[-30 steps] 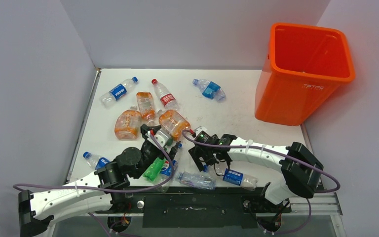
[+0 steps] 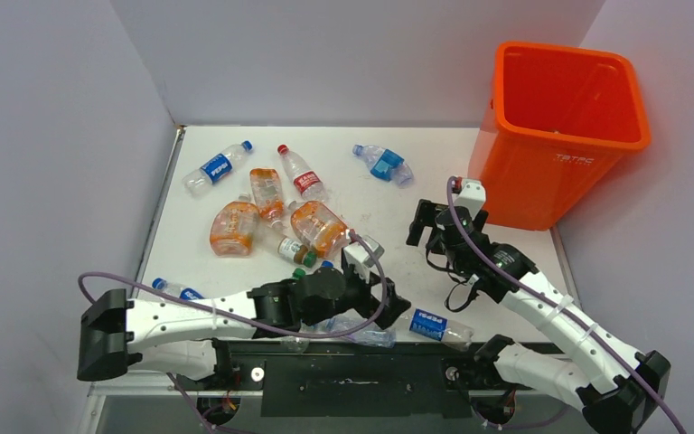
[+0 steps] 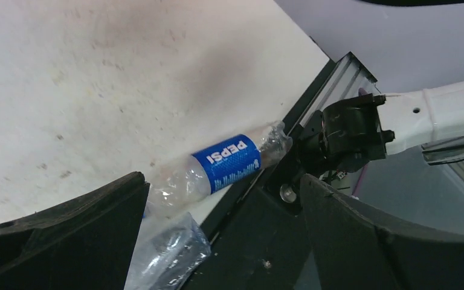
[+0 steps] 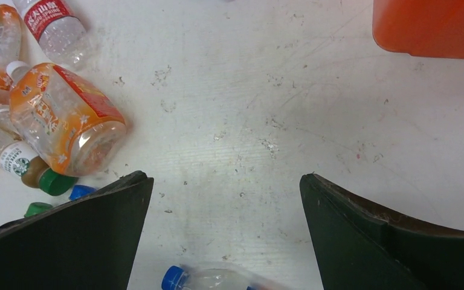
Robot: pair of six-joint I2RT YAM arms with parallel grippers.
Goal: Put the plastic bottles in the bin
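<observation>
My left gripper hovers open near the front edge; beneath it the left wrist view shows a Pepsi bottle and a crushed clear bottle. My right gripper is open above bare table beside the orange bin; its wrist view shows orange-label bottles, a red-label bottle and a blue-capped bottle. Further bottles lie at the back and at left front. Some bottles are hidden under the left arm.
The white table is clear in its middle right. Walls surround the back and sides, and the bin stands at the back right corner.
My left gripper has swung right toward the front middle. My right gripper has moved up and right toward the bin, away from the bottles.
</observation>
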